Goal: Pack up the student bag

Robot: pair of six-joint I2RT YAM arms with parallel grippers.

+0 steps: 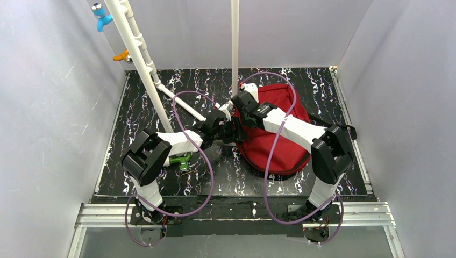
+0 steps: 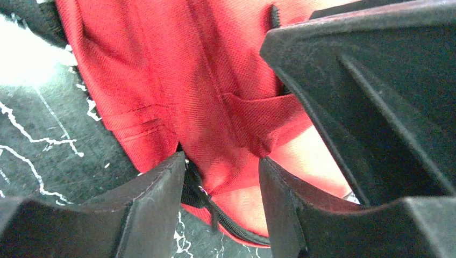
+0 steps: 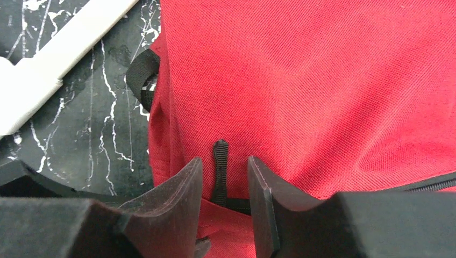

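The red student bag [image 1: 280,148] lies right of centre on the black marble table. My left gripper is at its left edge in the top view; in its wrist view the part-open fingers stand around a black zipper pull [image 2: 194,180]. My right gripper is over the bag's upper-left part, its fingers apart either side of another zipper pull [image 3: 220,172]. I cannot tell whether either touches its pull.
White pipes [image 1: 137,62] with blue and orange taps stand at the left. A green fitting [image 1: 183,161] lies below the left arm. A black strap [image 1: 344,129] extends at the bag's right.
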